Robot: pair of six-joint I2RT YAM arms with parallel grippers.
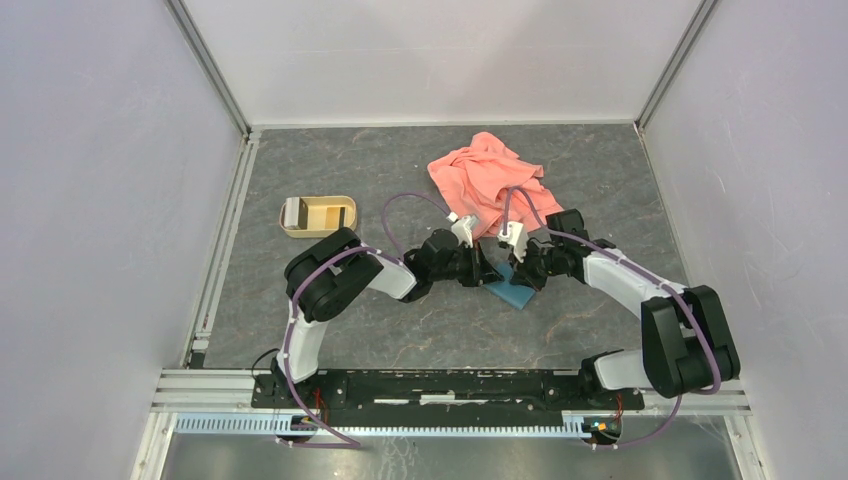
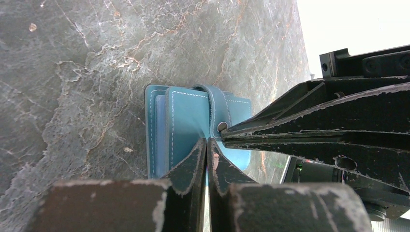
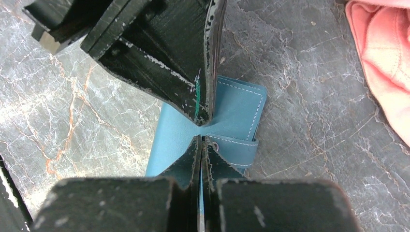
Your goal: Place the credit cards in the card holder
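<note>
The blue card holder (image 2: 186, 121) lies closed on the table, its strap (image 2: 216, 108) folded over the cover; pale inner sleeves show at one edge. My right gripper is shut, tips against the strap at the snap button (image 2: 222, 126), with nothing seen between its fingers. My left gripper is also shut, tips down at the holder's cover; the right wrist view shows one of its fingers (image 3: 200, 108) pressed on the cover beside the strap. Whether it pinches anything is hidden. No loose credit card can be made out near the holder.
A yellow tray (image 1: 318, 232) stands at the left with a grey-white item (image 1: 295, 213) and small orange and dark pieces in it. A crumpled pink cloth (image 1: 490, 180) lies behind the grippers. The table front and right are mostly clear.
</note>
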